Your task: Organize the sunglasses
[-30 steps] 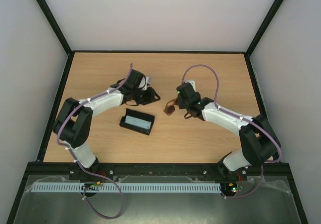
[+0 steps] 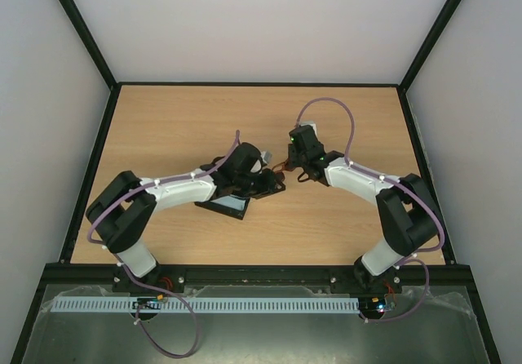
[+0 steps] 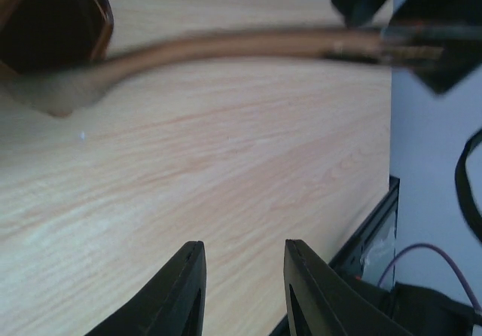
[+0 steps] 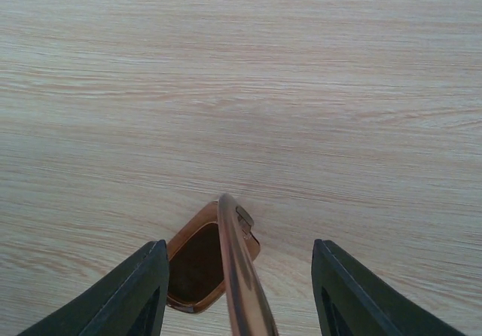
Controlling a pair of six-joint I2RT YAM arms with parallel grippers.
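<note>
Brown sunglasses [image 2: 280, 167] stand on the table between my two arms, partly covered by the grippers in the top view. My left gripper [image 2: 279, 183] is at their near side, its fingers part open and nothing between the fingers. In the left wrist view, a blurred temple arm [image 3: 248, 44] crosses above those fingers. My right gripper is open; a temple arm [image 4: 239, 276] and a dark lens [image 4: 197, 264] appear between its fingers, not gripped. The black case [image 2: 231, 205] lies open below my left arm, partly hidden.
Bare wooden table [image 2: 196, 107] stretches behind both arms and in front of them. The two grippers are close together around the sunglasses. In the left wrist view, the right arm's dark parts [image 3: 422, 19] show at upper right.
My left gripper has come right and toward the near side, from behind the case to the sunglasses. My right arm has shifted slightly.
</note>
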